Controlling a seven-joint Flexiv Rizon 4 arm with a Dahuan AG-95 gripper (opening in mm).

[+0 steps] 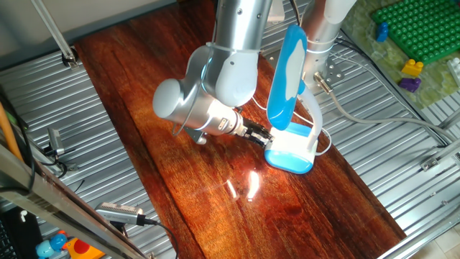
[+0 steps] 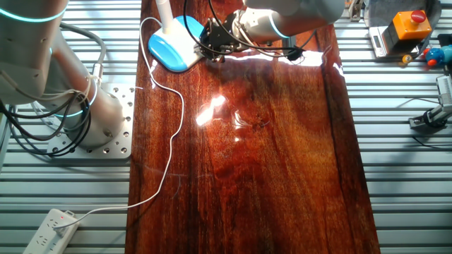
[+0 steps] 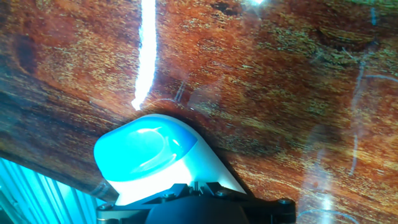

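A blue-and-white desk lamp (image 1: 290,160) stands upright on the wooden table, its long blue-rimmed head tilted above its base. My gripper (image 1: 269,137) points at the side of the white part of the base, touching it or very close. From the opposite side, exterior view 2 has the gripper (image 2: 200,49) low beside the lamp base (image 2: 169,53). In the wrist view the black fingers come together in front of the base (image 3: 146,149), and nothing shows between them. Whether the tips press on the base cannot be made out.
A white cord (image 2: 181,113) runs from the lamp along the table edge to a power strip (image 2: 48,236). Most of the wooden table (image 2: 282,169) is bare. An emergency stop box (image 2: 409,32) sits off the table.
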